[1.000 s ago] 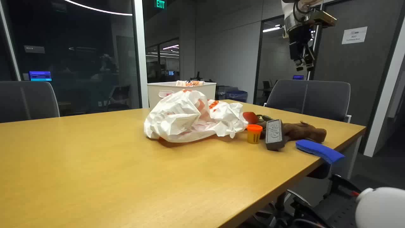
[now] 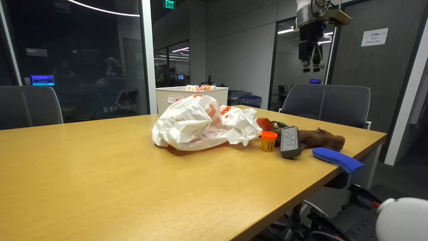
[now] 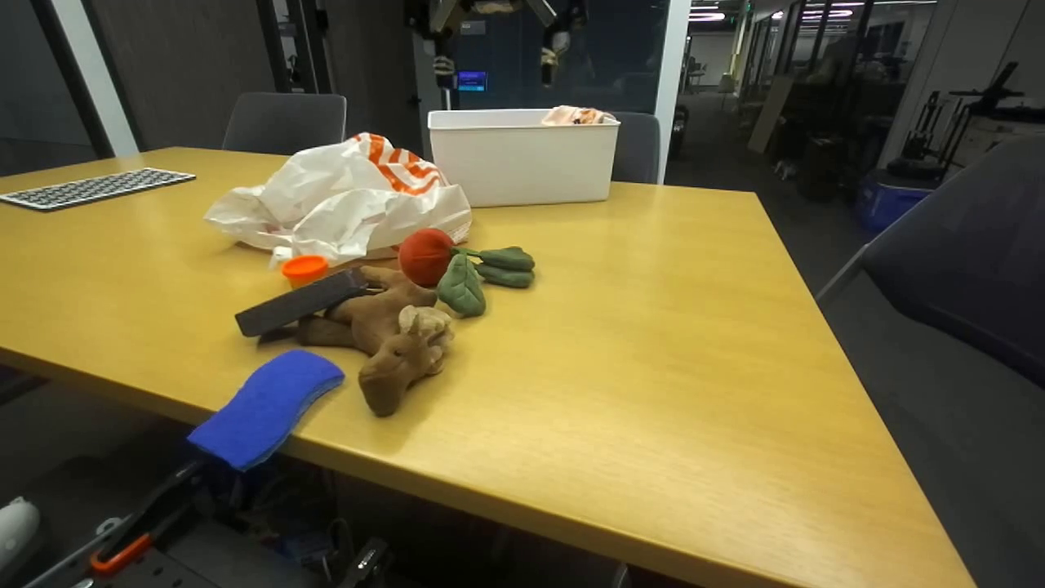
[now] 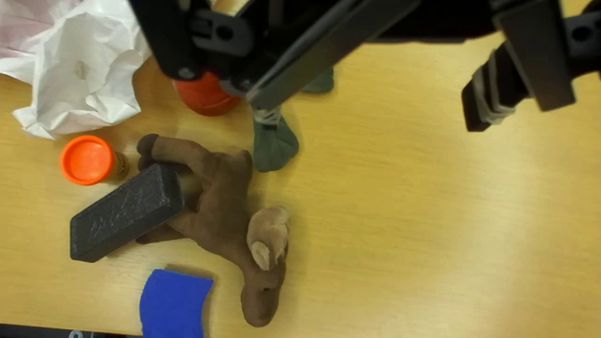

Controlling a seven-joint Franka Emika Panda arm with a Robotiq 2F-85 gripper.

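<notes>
High above the table, my gripper (image 3: 497, 73) is open, its two fingers wide apart with nothing between them. Below it lies a brown plush moose (image 4: 222, 205) on its side, a dark grey block (image 4: 127, 211) resting across its legs. A small tub with an orange lid (image 4: 87, 160) stands beside the block. The red plush vegetable with green leaves (image 3: 427, 256) is partly hidden by a finger in the wrist view. A blue curved pad (image 3: 266, 407) overhangs the table's near edge. The crumpled white plastic bag (image 2: 200, 124) sits next to the tub.
A white bin (image 3: 524, 162) with an orange-and-white item (image 3: 578, 116) at its top stands behind the bag. A keyboard (image 3: 98, 188) lies at the far left in exterior view 2. The table (image 3: 705, 392) right of the moose is clear.
In exterior view 1, my gripper has moved slightly left and turned to point more nearly straight down. The things on the table have not moved.
</notes>
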